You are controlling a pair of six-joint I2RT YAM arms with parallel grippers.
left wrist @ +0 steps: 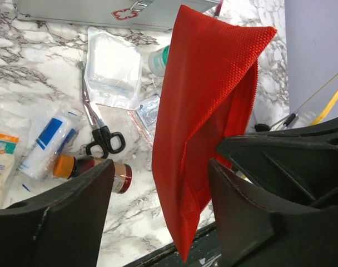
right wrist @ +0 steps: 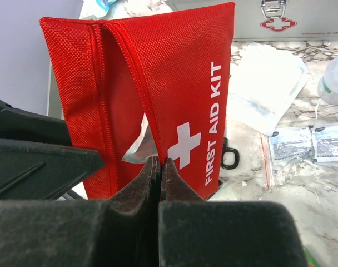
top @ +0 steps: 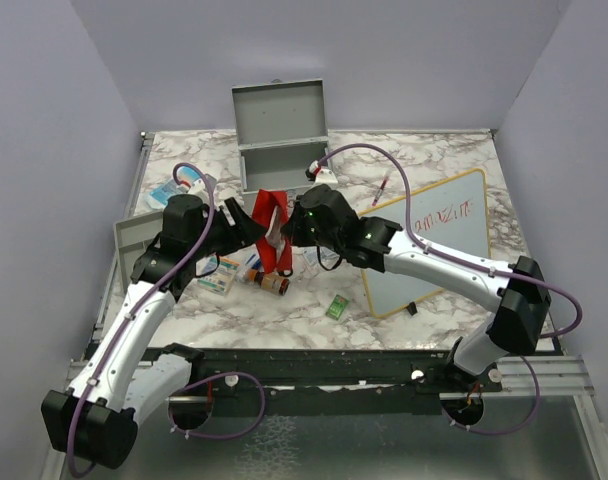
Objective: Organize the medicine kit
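Observation:
The red first aid pouch (top: pixel 267 225) hangs between my grippers, its white FIRST AID KIT print facing the right wrist camera (right wrist: pixel 194 94). My right gripper is shut at the pouch's open edge, holding it up. My left gripper stands open with its fingers on either side of the pouch's lower part in its view, nothing clearly gripped. A pale item shows inside the pouch. Scissors (left wrist: pixel 102 133), a brown bottle (left wrist: pixel 88 167), a white packet (left wrist: pixel 113 67) and bandage packs (left wrist: pixel 46 142) lie below.
An open grey box (top: pixel 284 165) stands at the back, a grey tray (top: pixel 134 235) at the left. A whiteboard (top: pixel 434 260) covers the right side; a small green box (top: pixel 336 306) lies on the clear front area.

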